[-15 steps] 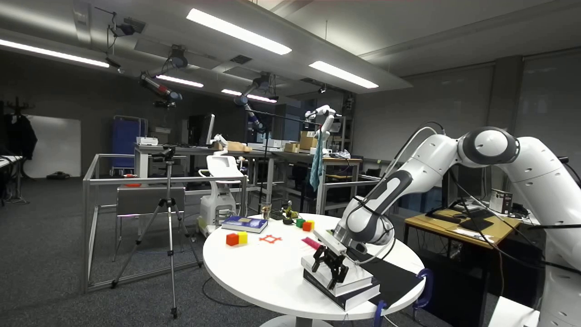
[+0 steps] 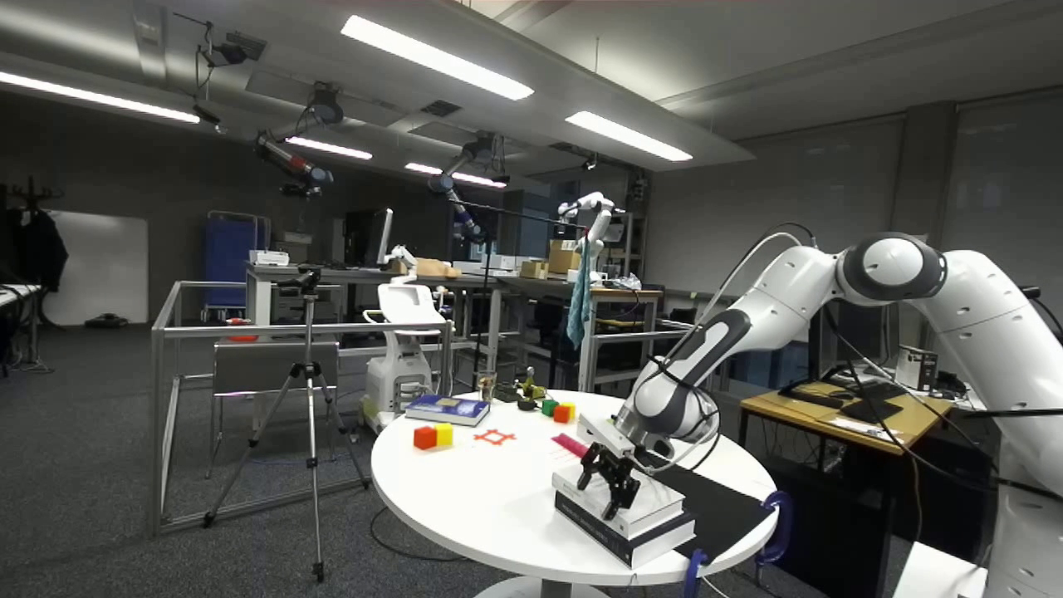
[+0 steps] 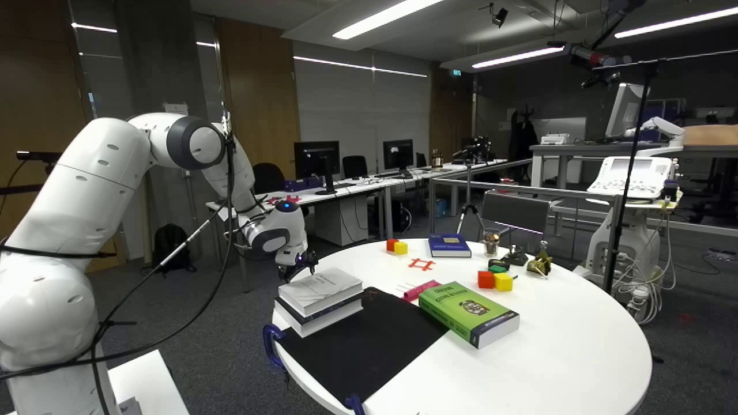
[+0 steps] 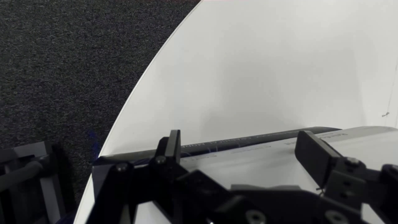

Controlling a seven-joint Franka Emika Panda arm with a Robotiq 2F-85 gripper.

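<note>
Two thick books lie stacked at the table's edge: a pale grey-white book [image 3: 322,288] on top and a black-covered book [image 3: 319,315] beneath it. My gripper [image 2: 595,500] is over the side of this stack, tilted down, its black fingers spread. In the wrist view the gripper is open; its two fingertips stand wide apart over the long edge of the white book [image 4: 257,156]. The dark spine of the lower book [image 4: 238,142] shows just past that edge. Whether the fingers touch either book I cannot tell.
Beside the stack is a black mat [image 3: 373,342], with a green book [image 3: 467,308] and a pink object [image 3: 420,290] nearby. A blue book [image 2: 448,409], coloured cubes [image 2: 433,437] and a red frame [image 2: 494,437] lie farther off. The white table [image 2: 478,498] left of the stack is clear.
In exterior view 1 my gripper has shifted slightly up and to the right over the book stack. The stack looks almost unmoved.
</note>
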